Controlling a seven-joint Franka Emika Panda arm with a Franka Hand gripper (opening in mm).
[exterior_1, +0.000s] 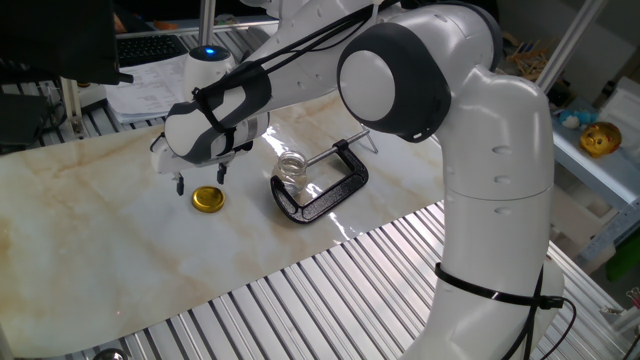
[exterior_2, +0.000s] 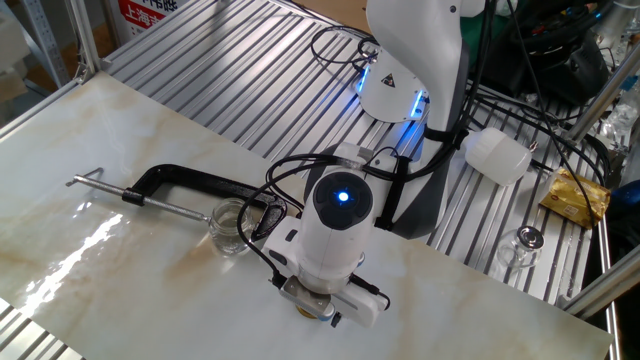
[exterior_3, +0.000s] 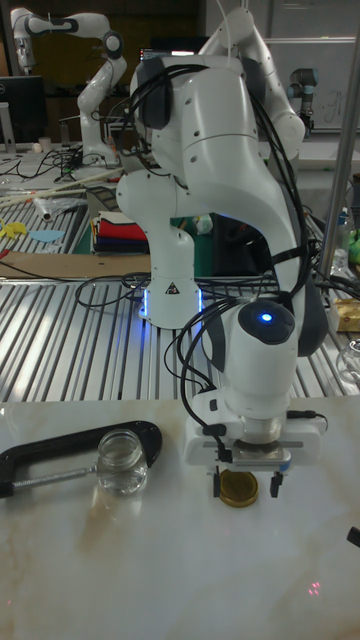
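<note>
A round gold lid (exterior_1: 208, 199) lies flat on the marble-patterned table; in the third exterior view the lid (exterior_3: 238, 489) shows between and behind the two dark fingertips. My gripper (exterior_1: 201, 184) hangs just above it with fingers spread wide, and nothing is held. From the front, the gripper (exterior_3: 247, 485) points straight down. An open glass jar (exterior_3: 121, 462) stands within a black C-clamp (exterior_3: 145, 435), to the left of the gripper there. In the second exterior view the arm's hand hides most of the lid, while the jar (exterior_2: 231, 225) sits by the screw end of the clamp (exterior_2: 200, 178).
The slatted metal deck (exterior_1: 300, 300) borders the marble board (exterior_1: 90, 250). A small clear jar with a dark top (exterior_2: 522, 245), a white container (exterior_2: 497, 156) and a gold packet (exterior_2: 574, 196) stand on the deck. Much of the marble board is bare.
</note>
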